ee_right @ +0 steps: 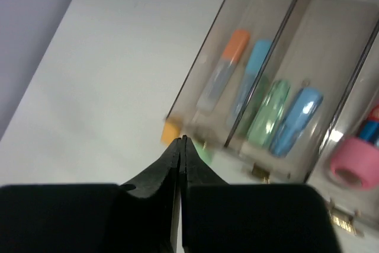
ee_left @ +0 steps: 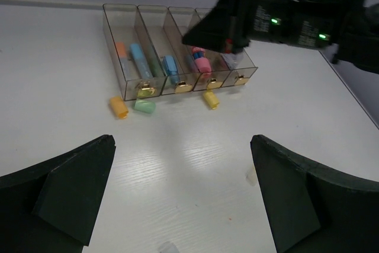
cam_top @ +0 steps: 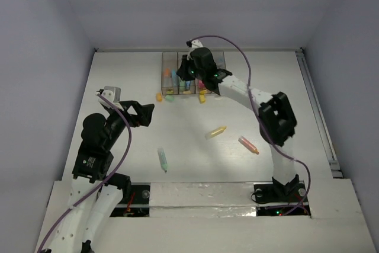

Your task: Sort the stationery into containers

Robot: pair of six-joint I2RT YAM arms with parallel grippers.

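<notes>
A clear four-compartment box [cam_top: 169, 63] stands at the back. Orange-capped [ee_right: 235, 45] and blue-capped pens [ee_right: 256, 57] lie in its leftmost compartment, green [ee_right: 269, 112] and blue pieces [ee_right: 295, 119] in the second, pink tape [ee_right: 358, 161] in the third. My right gripper [cam_top: 185, 70] is over the box, shut, nothing visible between its fingers. My left gripper [cam_top: 142, 114] stands open at the left. Loose orange [ee_left: 119, 108], green [ee_left: 144, 106] and yellow caps [ee_left: 211, 99] lie before the box. A green pen [cam_top: 163, 159], yellow pen [cam_top: 215, 132] and red pen [cam_top: 249, 145] lie nearer the front.
The white table [cam_top: 278, 75] has free room at both sides of the box and in the middle. Walls border it at the back and both sides.
</notes>
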